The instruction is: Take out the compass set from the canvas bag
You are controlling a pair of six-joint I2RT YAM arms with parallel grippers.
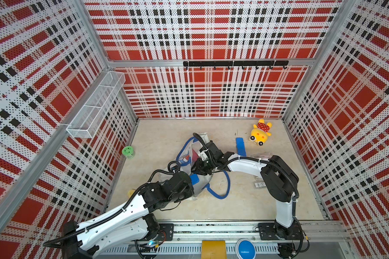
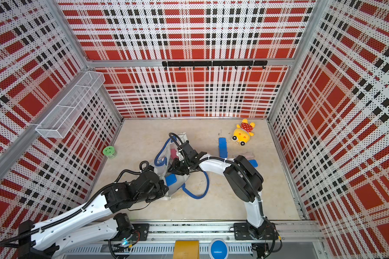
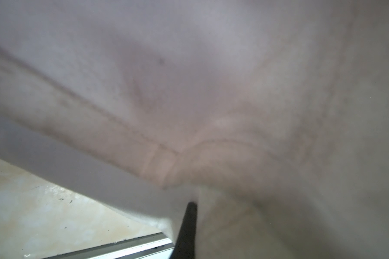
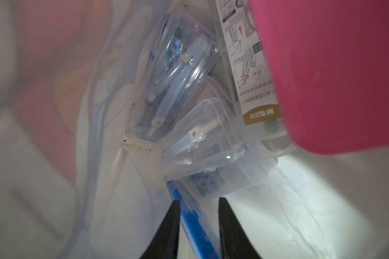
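Note:
The canvas bag (image 1: 201, 188) with blue straps lies mid-table under both arms. My left gripper (image 1: 177, 190) is at its near-left side; the left wrist view shows pale canvas filling most of it and one dark finger, so the gripper is hard to see, but it is shut. My right gripper reaches into the bag, part open, fingers either side of a blue-edged item (image 4: 196, 226). Beyond them lie clear cases with compasses (image 4: 172, 73) (image 4: 194, 138), a printed package (image 4: 248, 77) and a pink item (image 4: 337, 69).
A yellow plush toy (image 1: 259, 134) and blue object (image 1: 240, 146) lie at the right rear, clear packages near the right arm. A green spool (image 1: 128, 151) sits at left; a wire basket (image 1: 95, 108) hangs on the left wall. The rear-left table is clear.

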